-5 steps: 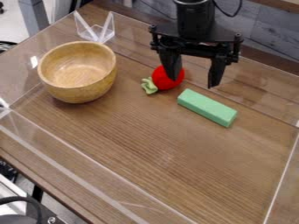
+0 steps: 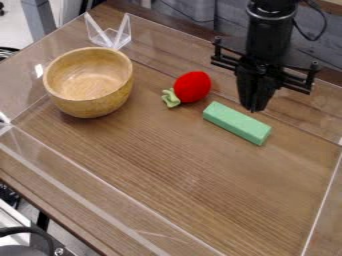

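Note:
My black gripper [image 2: 263,77] is above and behind a green rectangular block [image 2: 238,124] on the wooden table. Its fingers point down; how far apart they are is hard to make out. A red oval object [image 2: 191,86] with a small pale green piece at its lower left lies left of the gripper, apart from it.
A wooden bowl [image 2: 88,85] sits at the left, with a clear plastic piece [image 2: 112,32] behind it. The front of the table [image 2: 174,200] is bare. A dark edge runs along the lower left.
My arm and gripper have moved right from behind and over the red object to behind the green block. The objects on the table look unchanged.

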